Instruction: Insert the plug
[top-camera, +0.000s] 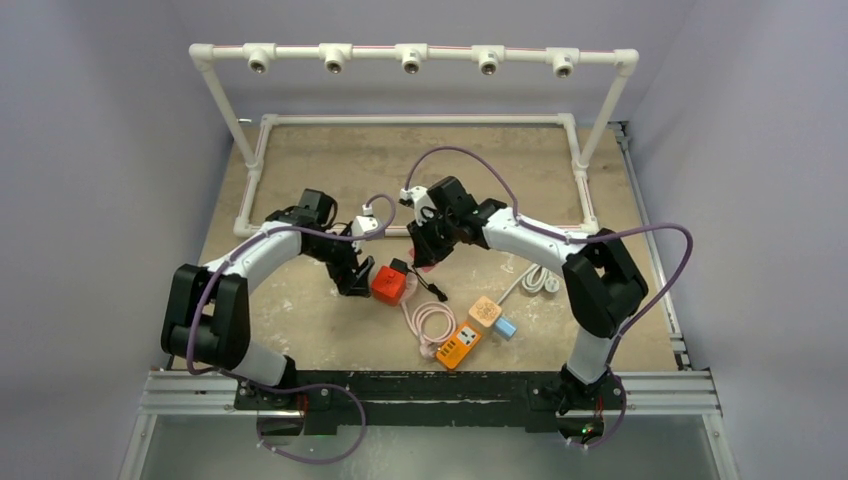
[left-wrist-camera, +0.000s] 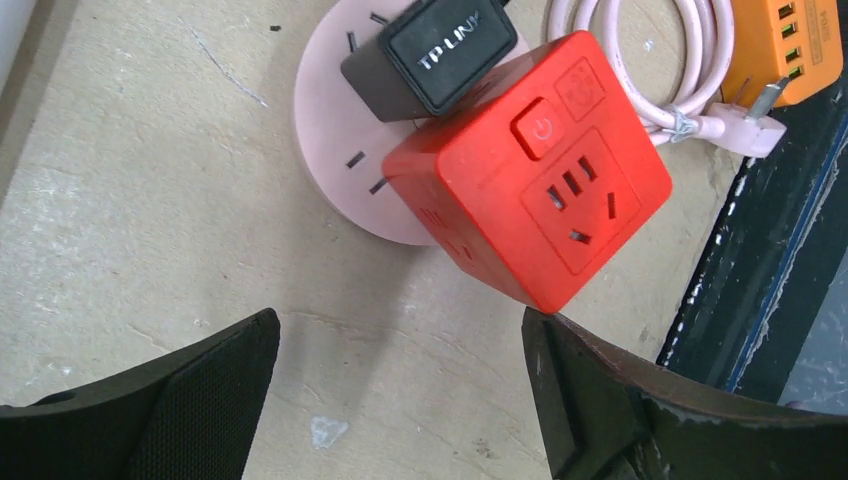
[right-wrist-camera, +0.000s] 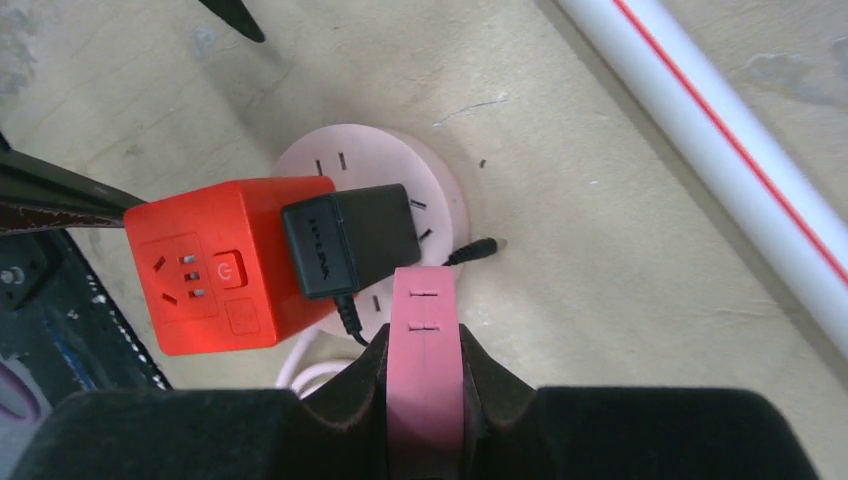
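A red cube socket (left-wrist-camera: 525, 170) and a black TP-LINK adapter (left-wrist-camera: 428, 55) sit on a round pink power strip (left-wrist-camera: 340, 150). My left gripper stands open beside the red cube, nothing between its fingers; in the top view it is left of the cube. My right gripper is shut on a pink slotted block (right-wrist-camera: 425, 310), held over the strip's edge beside the black adapter. Whether that block has prongs underneath cannot be seen.
A coiled pink cable (top-camera: 430, 320), an orange power strip (top-camera: 457, 345), a wooden cube (top-camera: 485, 312) with a blue piece and a coiled white cable (top-camera: 540, 280) lie front right. A white pipe frame (top-camera: 420, 120) borders the back.
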